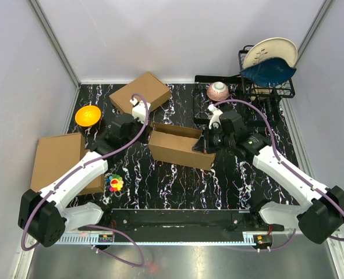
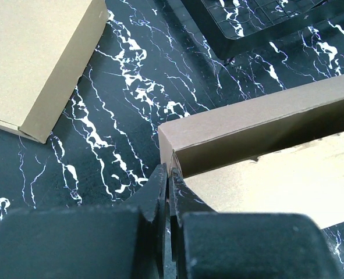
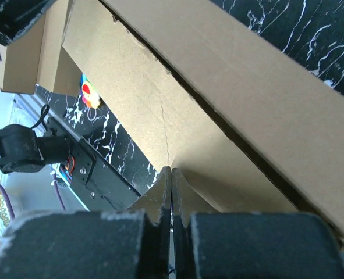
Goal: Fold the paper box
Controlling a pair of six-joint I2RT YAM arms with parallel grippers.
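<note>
The brown paper box (image 1: 174, 152) sits mid-table with a gap along its far side. My left gripper (image 1: 148, 140) is shut at its left end. In the left wrist view, the closed tips of the left gripper meet the box corner; whether thin cardboard is between them is hard to see. My right gripper (image 1: 204, 152) is over the box's right end, shut with nothing visible between its fingers. In the right wrist view, the right gripper has its tips at the creased tan flap (image 3: 142, 96). A dark slit separates the flap from the back wall (image 3: 259, 81).
Closed cardboard boxes lie at the back (image 1: 139, 93) and left (image 1: 58, 157). A yellow bowl (image 1: 88, 115) and colourful toy (image 1: 115, 183) are on the left. Behind right stands a black rack (image 1: 204, 79) with a pink bowl (image 1: 217, 91). Clear table lies in front of the box.
</note>
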